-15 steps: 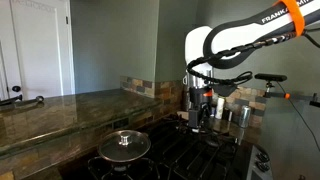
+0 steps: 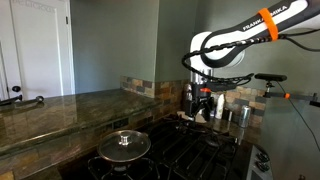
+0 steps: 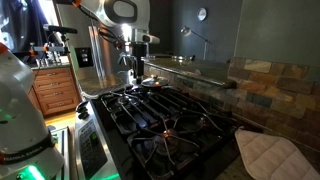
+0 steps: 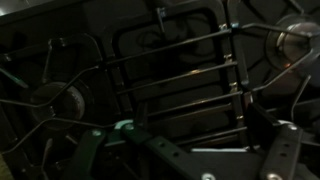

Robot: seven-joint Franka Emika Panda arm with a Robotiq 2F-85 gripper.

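My gripper (image 2: 200, 112) hangs above the black stove grates at the right of exterior view 1. In exterior view 2 the gripper (image 3: 135, 76) is over the far left part of the stove. Its fingers stand wide apart in the wrist view, with dark fingers (image 4: 262, 125) at the lower edge and nothing between them. Below them lie bare grates (image 4: 185, 75) and burners (image 4: 65, 103). A lidded pan (image 2: 123, 147) sits on the stove nearer exterior view 1, clear of the gripper.
A quilted pale pink or cream cloth (image 3: 285, 155) lies at the lower right of exterior view 2. Several bottles and canisters (image 2: 244, 115) stand behind the arm. A stone counter (image 2: 70, 115) runs along the left. Much of the grate surface (image 3: 185, 125) is empty.
The arm's upper link has swung left and lower in exterior view 1, and the hand has turned and moved a little across the stove. The lidded pan has stayed put.
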